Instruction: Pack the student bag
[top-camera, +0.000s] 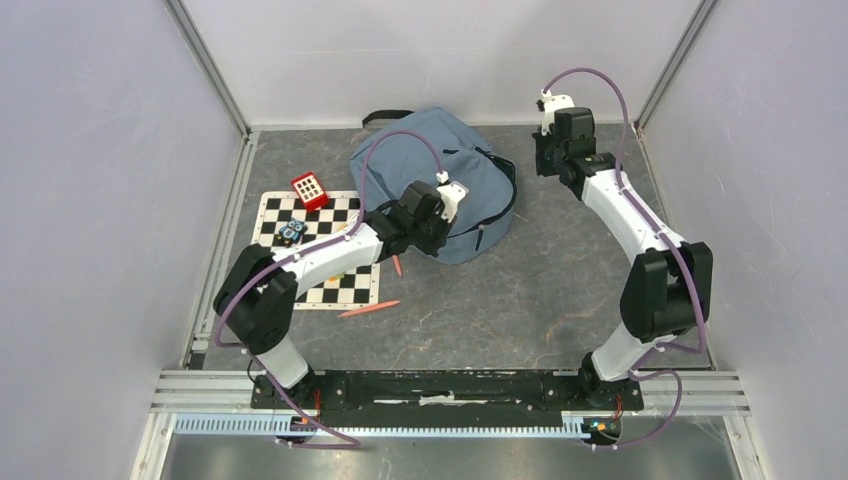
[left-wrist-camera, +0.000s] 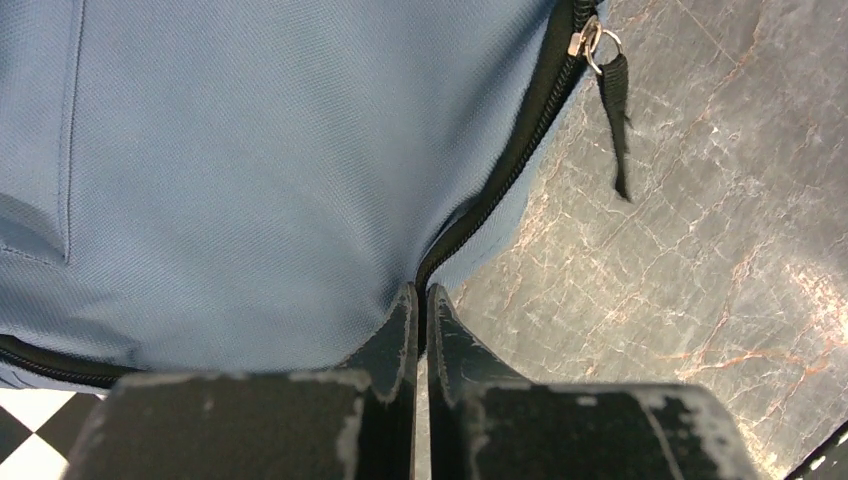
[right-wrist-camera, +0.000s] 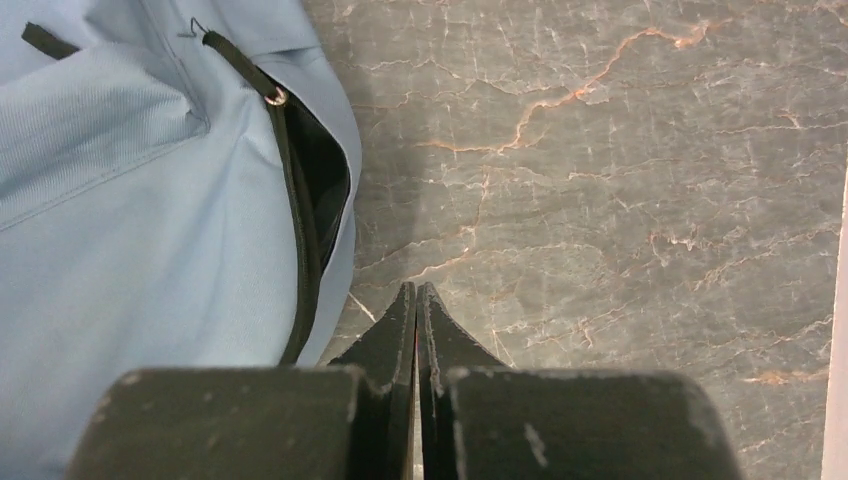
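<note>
The blue-grey bag (top-camera: 410, 148) lies on the grey table, its black zipper curving along the right and front edges. My left gripper is shut on the bag's black zipper (left-wrist-camera: 480, 205) edge at the front; a zipper pull (left-wrist-camera: 614, 120) hangs farther along it. In the right wrist view, the zipper's upper part shows a gap with a dark inside (right-wrist-camera: 318, 165). My right gripper is shut, nothing visible between its fingers, standing to the right of the bag. A red calculator (top-camera: 310, 191) and two orange pens (top-camera: 369, 309) lie to the bag's left and front.
A checkered mat (top-camera: 345, 292) lies at the left, partly under the left arm, with a small blue item (top-camera: 291, 231) on it. Bare table (top-camera: 480, 320) stretches across the front and right. Walls close in the sides and back.
</note>
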